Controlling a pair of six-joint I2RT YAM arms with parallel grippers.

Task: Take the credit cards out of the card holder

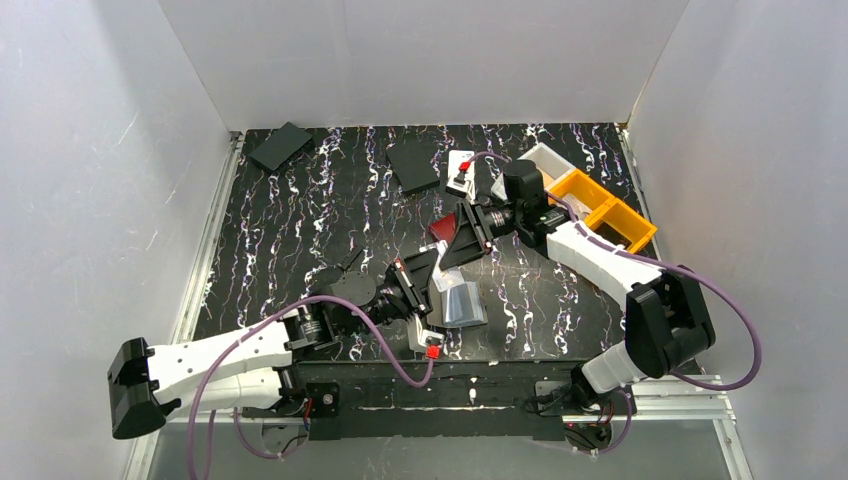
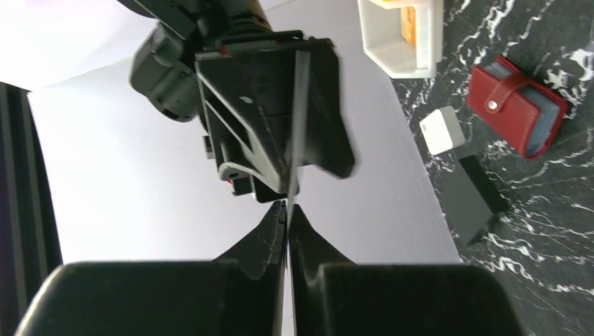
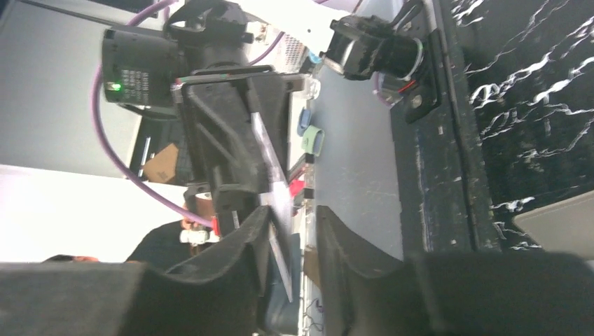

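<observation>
A card [image 1: 445, 268] is raised between both grippers, appearing edge-on as a thin strip in both wrist views. My left gripper is shut on the card. My right gripper [image 1: 456, 232] reaches it from the other side, its fingertips at the card in the right wrist view; whether they are closed on it is unclear. Below lies the opened card holder [image 1: 463, 305] with clear sleeves, partly hidden by the left arm. A red closed wallet [image 2: 515, 105] lies behind, partly covered in the top view.
Black flat cases [image 1: 411, 168] lie at the back, near a white card stack [image 2: 441, 131]. A white and orange organiser [image 1: 620, 225] stands at the right. The left half of the table is mostly clear.
</observation>
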